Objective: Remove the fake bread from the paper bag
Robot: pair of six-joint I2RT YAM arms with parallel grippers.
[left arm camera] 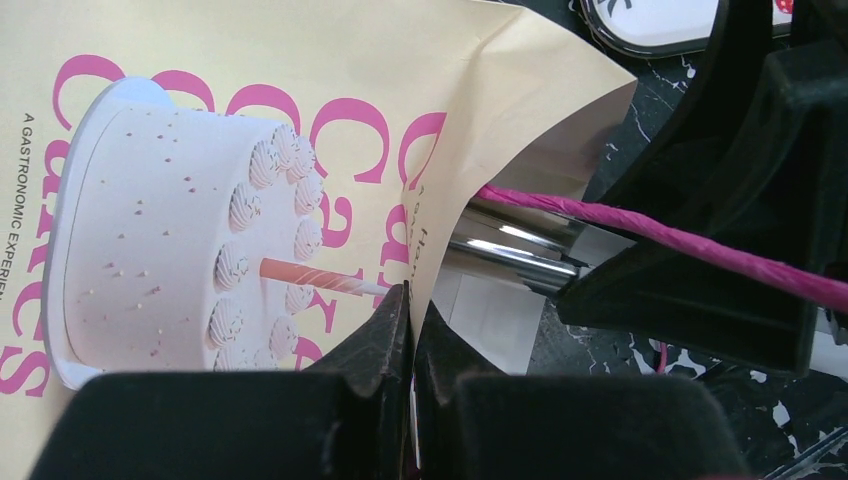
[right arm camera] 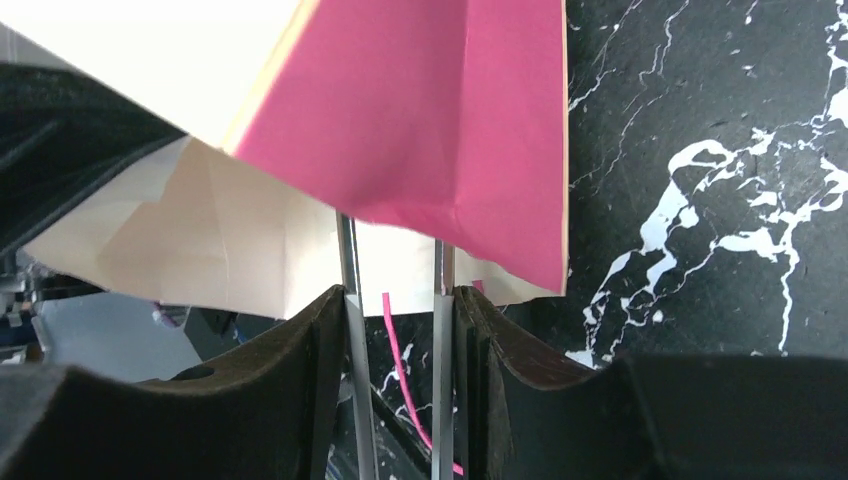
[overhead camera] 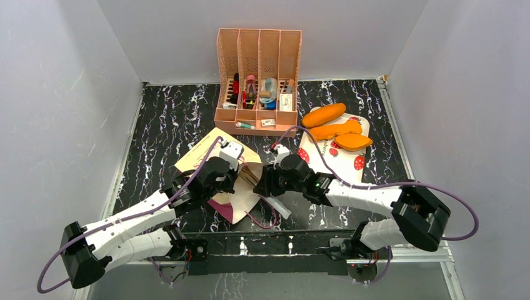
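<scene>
The cream paper bag (overhead camera: 206, 152), printed with a cake, lies left of centre; its pink outer side shows in the right wrist view. My left gripper is shut on the bag's paper edge, lifting a fold. My right gripper is part open, holding metal tongs that reach under that fold into the bag's mouth. What is inside the bag is hidden.
Orange bread pieces (overhead camera: 323, 114) lie on a strawberry tray (overhead camera: 325, 162) at right. A peach divided organizer (overhead camera: 256, 125) with small items stands at the back. Dark marble table is free at far left.
</scene>
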